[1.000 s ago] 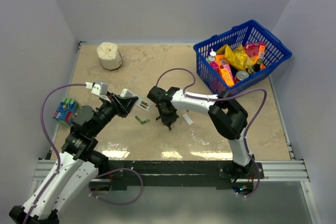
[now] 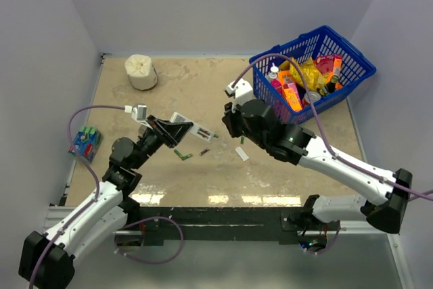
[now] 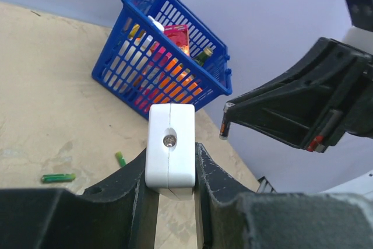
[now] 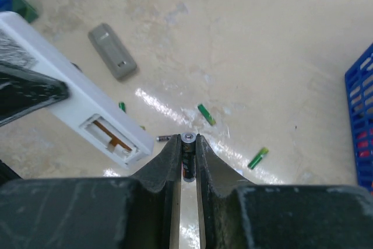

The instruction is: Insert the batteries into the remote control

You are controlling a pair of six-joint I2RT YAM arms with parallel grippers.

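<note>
The white remote (image 2: 193, 128) is in my left gripper (image 2: 179, 126), which is shut on it; its end fills the middle of the left wrist view (image 3: 170, 150), and its open battery bay shows in the right wrist view (image 4: 106, 135). My right gripper is shut on a dark battery (image 4: 188, 154), held upright, and hovers right of the remote. Green batteries (image 4: 206, 114) (image 4: 257, 158) and a dark battery (image 4: 165, 138) lie on the table below.
A blue basket of goods (image 2: 270, 103) stands at the back right, a white roll (image 2: 141, 72) at the back left and a battery pack (image 2: 86, 142) at the left edge. A small white piece (image 2: 242, 153) lies mid-table.
My right gripper has risen from low over the table and moved toward the back right, battery in it. My left gripper has moved a little to the right with the remote.
</note>
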